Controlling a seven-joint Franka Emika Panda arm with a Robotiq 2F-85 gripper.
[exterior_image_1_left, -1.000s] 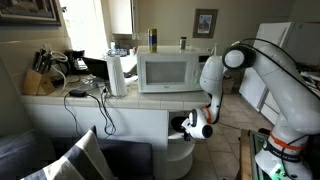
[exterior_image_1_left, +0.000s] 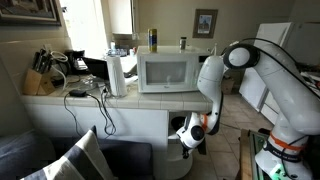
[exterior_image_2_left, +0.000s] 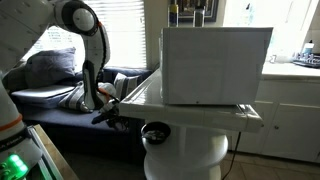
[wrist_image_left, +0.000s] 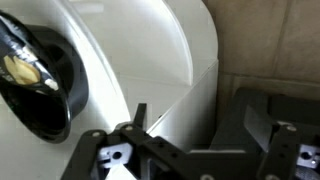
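My gripper is open, with nothing between its fingers. In the wrist view, a round black pot (wrist_image_left: 66, 62) stands at the upper left, apart from the fingers, with a small yellowish thing (wrist_image_left: 22, 70) inside. The pot (exterior_image_2_left: 156, 132) rests on a white curved shelf (exterior_image_2_left: 185, 155) at the end of the counter. From the first exterior view, my gripper (exterior_image_1_left: 187, 152) hangs low in front of that shelf, and the arm partly covers the pot. In the second, the gripper (exterior_image_2_left: 112, 121) is to the left of the pot, beside the dark sofa.
A white microwave (exterior_image_1_left: 175, 76) occupies the tiled counter (exterior_image_1_left: 110, 101) above the shelf. The dark sofa (exterior_image_1_left: 130, 158) borders the shelf on the left. Tiled floor (wrist_image_left: 265, 40) shows beyond the white shelf edge.
My gripper has come down and moved slightly left in the first exterior view, from near the pot to in front of the lower shelf. The furniture has stayed put.
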